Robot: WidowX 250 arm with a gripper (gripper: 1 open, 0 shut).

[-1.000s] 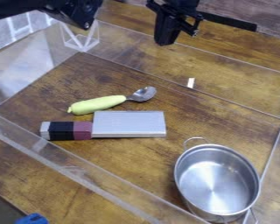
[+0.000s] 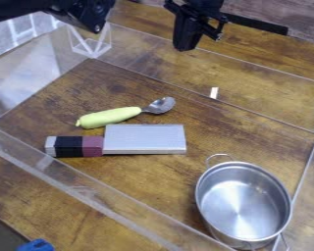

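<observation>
The black gripper hangs at the top centre, above the back of the wooden table, apart from the objects below it. Its fingers look close together, with nothing visible between them. Below it lie a silver spoon with a pale yellow-green handle and a flat grater-like metal piece with a dark maroon and black end. A steel pot stands at the lower right.
Clear plastic walls run round the work area. A small blue object sits at the bottom left corner, outside the wall. The back and middle right of the table are mostly clear.
</observation>
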